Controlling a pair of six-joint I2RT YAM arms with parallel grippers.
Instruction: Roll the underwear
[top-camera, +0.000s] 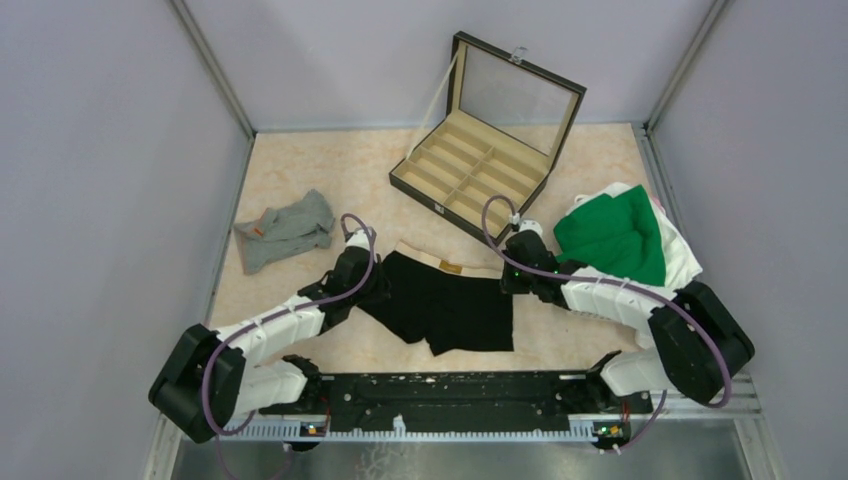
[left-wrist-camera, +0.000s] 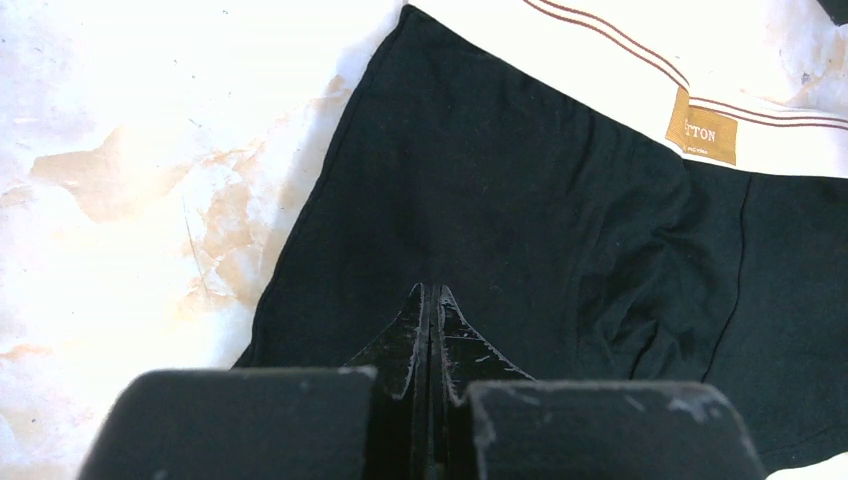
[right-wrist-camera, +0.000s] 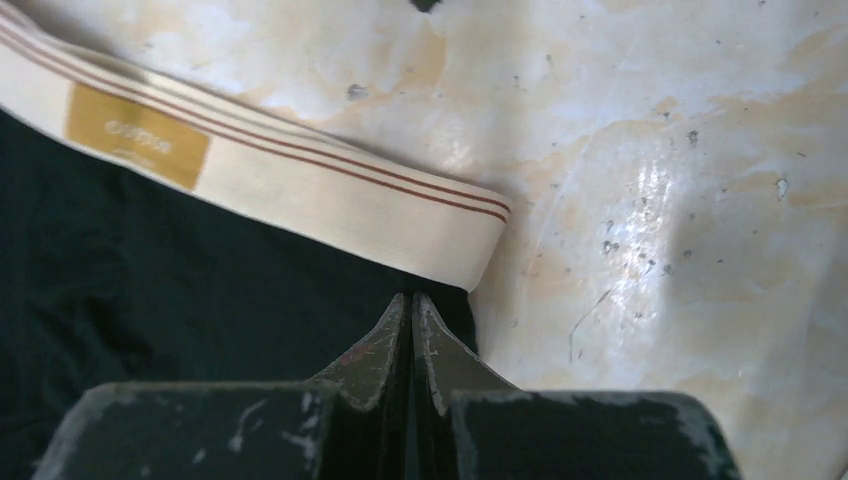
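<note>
Black boxer underwear with a cream waistband and gold label lies spread flat on the table, waistband toward the back. My left gripper is shut over the underwear's left leg, nothing visible between its fingers. My right gripper is shut at the right end of the underwear, just below the waistband's corner; whether it pinches any fabric cannot be seen.
An open compartment box stands at the back. A folded grey cloth lies at the left, and a pile of green and white clothes at the right.
</note>
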